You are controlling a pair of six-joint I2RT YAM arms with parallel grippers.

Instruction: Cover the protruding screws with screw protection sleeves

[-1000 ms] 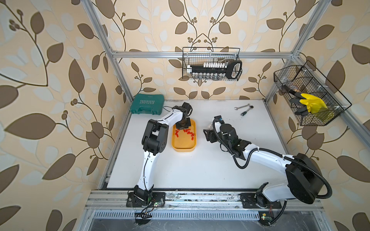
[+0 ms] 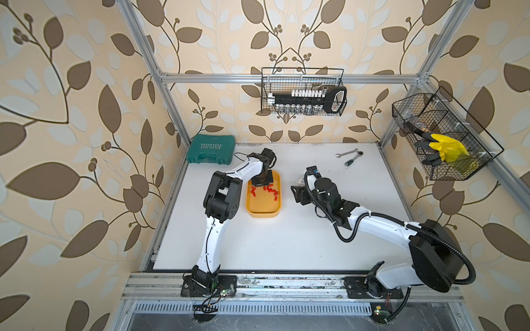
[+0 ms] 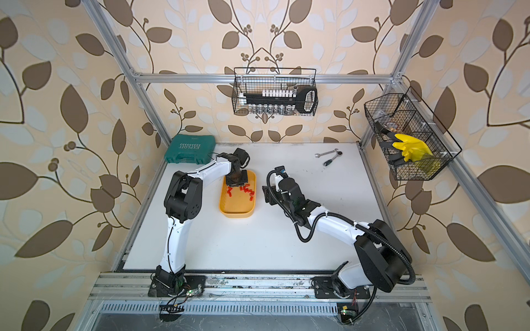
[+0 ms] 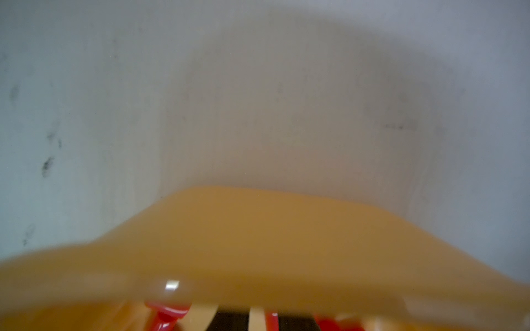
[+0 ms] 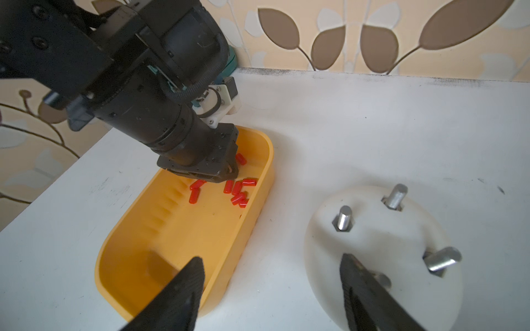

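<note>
A yellow tray (image 2: 263, 208) holds several red sleeves (image 5: 194, 195) in its far half. My left gripper is down inside that end; its fingertips are mostly hidden by the tray rim (image 4: 265, 237) in the left wrist view, with red sleeves beside them, and I cannot tell what is between them. A white round plate (image 5: 381, 237) with several protruding screws (image 5: 344, 218) stands right of the tray, bare of sleeves. My right gripper hangs near it, open, with nothing between its fingers.
A green case (image 2: 211, 149) lies at the back left. Two wrenches (image 3: 332, 158) lie at the back right. Wire baskets (image 3: 274, 91) hang on the back and right walls. The front of the white table is clear.
My left gripper has shifted very slightly within the far end of the tray. The right arm looks unchanged.
</note>
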